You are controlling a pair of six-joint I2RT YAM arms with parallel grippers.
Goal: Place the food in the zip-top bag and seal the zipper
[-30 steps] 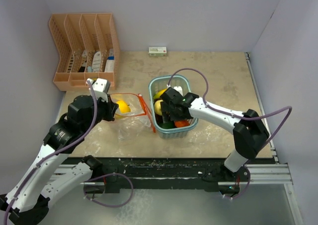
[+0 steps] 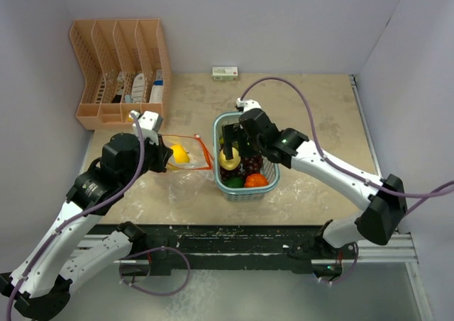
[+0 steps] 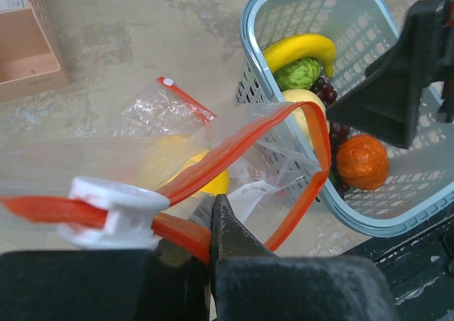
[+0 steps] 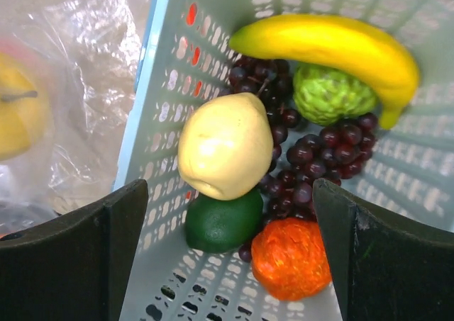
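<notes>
The zip top bag (image 2: 188, 179) with orange zipper lies open left of the basket, a yellow fruit (image 2: 179, 153) inside it. My left gripper is shut at the bag's zipper edge, holding the bag's rim. My right gripper (image 2: 234, 140) is open over the basket, above a pale round fruit (image 4: 223, 147). The basket also holds a banana (image 4: 319, 44), green lettuce-like item (image 4: 330, 91), grapes (image 4: 312, 158), a dark green item (image 4: 220, 222) and an orange item (image 4: 289, 257).
A pink divided organizer (image 2: 99, 115) stands at the back left, a small box (image 2: 224, 74) at the back. The table's right side is clear; a dark edge runs along the front.
My right gripper has risen and moved back from the basket's front part to above the pale fruit. The left arm has moved slightly.
</notes>
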